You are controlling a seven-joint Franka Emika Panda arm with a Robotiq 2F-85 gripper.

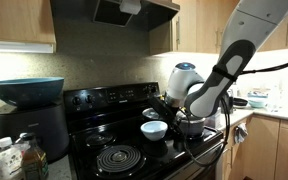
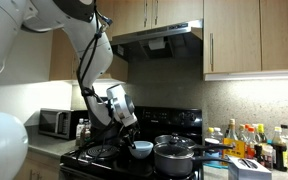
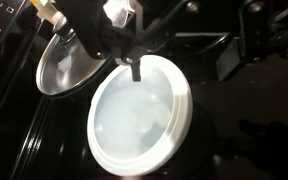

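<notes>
A white bowl (image 3: 149, 120) fills the middle of the wrist view, its opening facing the camera. The same bowl (image 1: 154, 130) rests on the black stove in exterior view 1, and it appears beside the pot in exterior view 2. At the top of the wrist view, my gripper has its fingers apart. One dark fingertip (image 3: 136, 71) overlaps the bowl's near rim; the other finger (image 3: 228, 64) is outside the bowl. Whether the first finger touches the rim cannot be told.
A large pot (image 2: 174, 160) with a glass lid stands right beside the bowl. A round lid-like metal object (image 3: 66, 68) lies at the bowl's left in the wrist view. The left coil burner (image 1: 119, 158) is clear. Bottles (image 2: 252, 140) crowd the right counter.
</notes>
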